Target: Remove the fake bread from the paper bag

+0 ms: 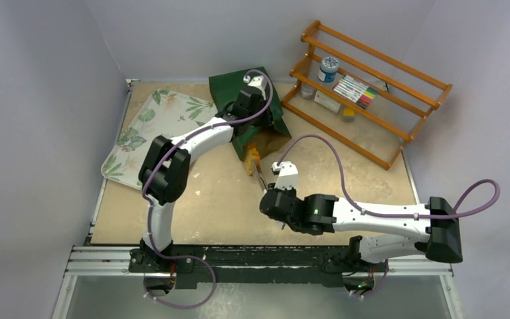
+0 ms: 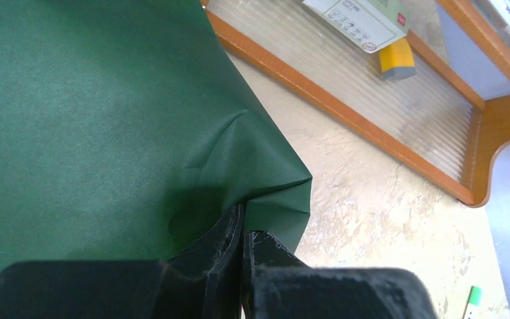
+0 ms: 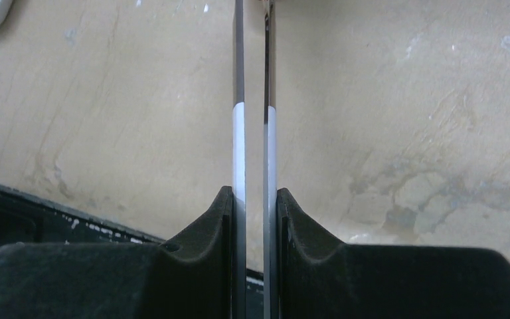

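The green paper bag (image 1: 229, 86) lies at the back centre, its brown opening toward the front. My left gripper is shut on its folded top edge, the green paper running into the fingertips. Yellow-orange fake bread (image 1: 251, 157) shows at the bag's mouth, by the tips of the tongs in my right gripper. The long arms of the tongs held in my right gripper stand a little apart, and whatever is at their tips is cut off at the top of the right wrist view, so whether they hold the bread is unclear.
A wooden rack (image 1: 365, 113) with jars, markers and boxes stands at the back right. A leaf-patterned tray (image 1: 139, 139) lies at the left. The table front and right are mostly clear. A green-capped marker (image 2: 475, 299) lies on the table in the left wrist view.
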